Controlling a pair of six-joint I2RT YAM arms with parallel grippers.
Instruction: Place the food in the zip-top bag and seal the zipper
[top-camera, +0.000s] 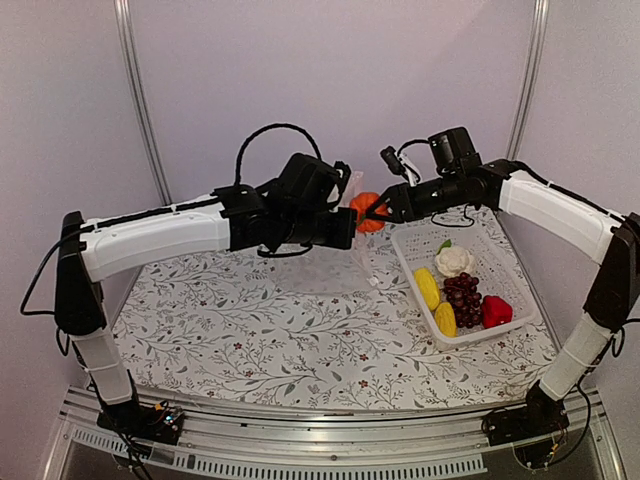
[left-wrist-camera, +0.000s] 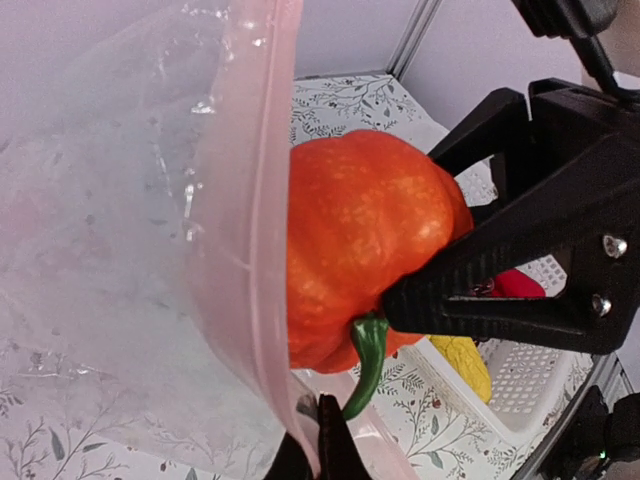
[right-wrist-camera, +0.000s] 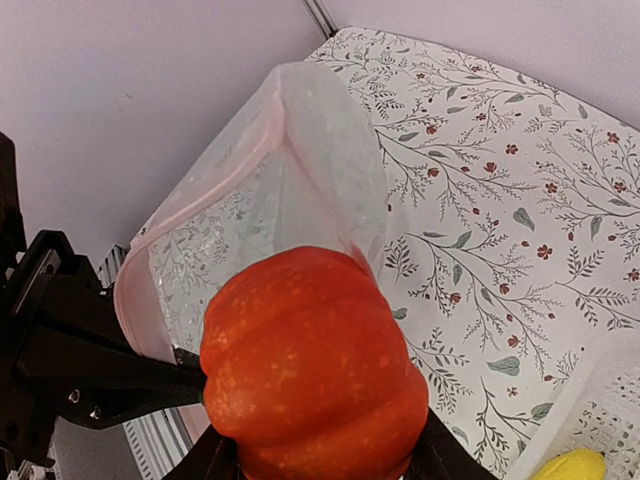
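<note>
A clear zip bag with a pink rim (left-wrist-camera: 240, 200) hangs from my left gripper, whose fingers are shut at the bag's edge. My right gripper (top-camera: 385, 210) is shut on an orange pumpkin-like vegetable (right-wrist-camera: 310, 360) with a green stem (left-wrist-camera: 368, 355), held at the bag's mouth. In the left wrist view the pink rim crosses in front of the vegetable's left side; how far inside it is, I cannot tell.
A white basket (top-camera: 515, 270) at the right holds two yellow items (top-camera: 426, 288), dark grapes (top-camera: 462, 296), a red pepper (top-camera: 496, 311) and a white cauliflower-like piece (top-camera: 455, 260). The front middle of the table (top-camera: 250, 350) is clear.
</note>
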